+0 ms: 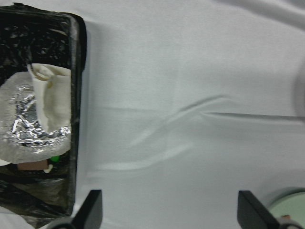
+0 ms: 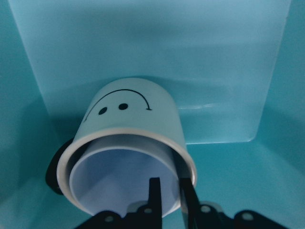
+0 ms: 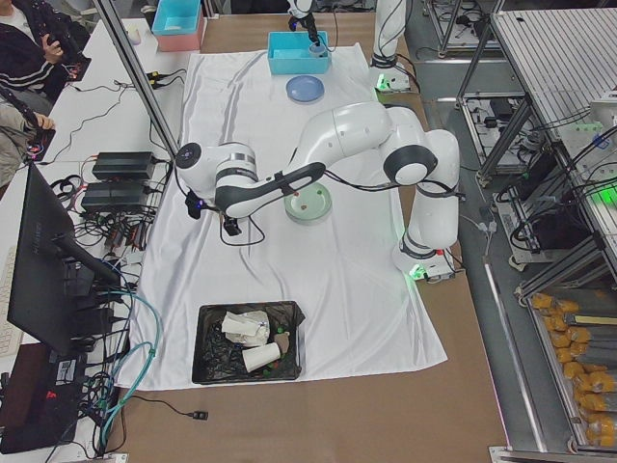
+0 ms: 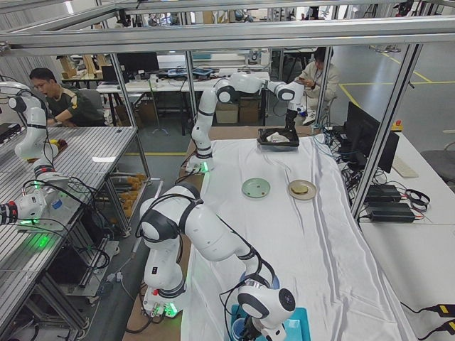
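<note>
My left gripper (image 3: 227, 217) is open above the white cloth between the black bin (image 3: 248, 342) and the green plate (image 3: 308, 201). In the left wrist view, its fingers are wide apart, with nothing between them. The bin (image 1: 74, 119) holds crumpled white wrappers, foil and small items. My right gripper is down in the cyan box (image 2: 248, 62), at a white smiley mug (image 2: 126, 107) standing upright with a cup (image 2: 112, 181) inside. Its fingertips overlap the cups' rims, slightly apart; whether they grip is unclear.
A blue plate (image 3: 305, 87) sits before the cyan box. A tan plate (image 4: 302, 195) with a yellow item is beside the green plate. A monitor (image 3: 43, 270), cables and electronics line the left side. The middle cloth is largely clear.
</note>
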